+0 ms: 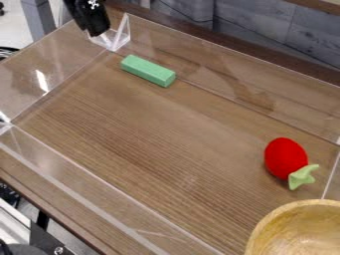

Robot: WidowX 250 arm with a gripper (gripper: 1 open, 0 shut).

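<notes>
The black gripper is at the top left of the camera view, open, with black fingers reaching down over the wooden table. A green block lies to its lower right, apart from it. A red strawberry-like object with a pale green top lies at the right.
A tan bowl stands at the bottom right, partly out of frame. The middle and left of the table are clear. A dark wall or ledge runs along the back right.
</notes>
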